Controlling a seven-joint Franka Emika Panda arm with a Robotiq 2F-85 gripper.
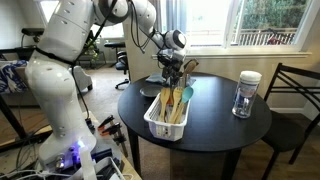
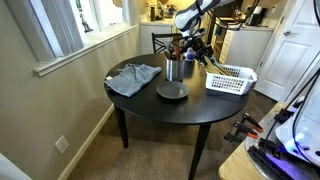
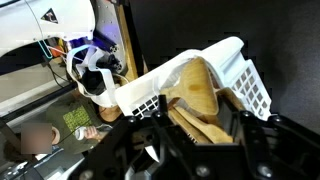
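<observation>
A white slotted basket stands on the dark table and holds several wooden utensils. In the wrist view, a wooden spoon with a broad rounded end rises toward my gripper, above other wooden pieces in the basket. The gripper's dark fingers stand apart, one on either side of the wood. Whether they touch it cannot be made out. From the side, my gripper points down at the tops of the utensils.
A metal pot with utensils, a dark plate and a grey-blue cloth share the table. A white canister stands toward the right in exterior view 1. The table's right part is mostly bare.
</observation>
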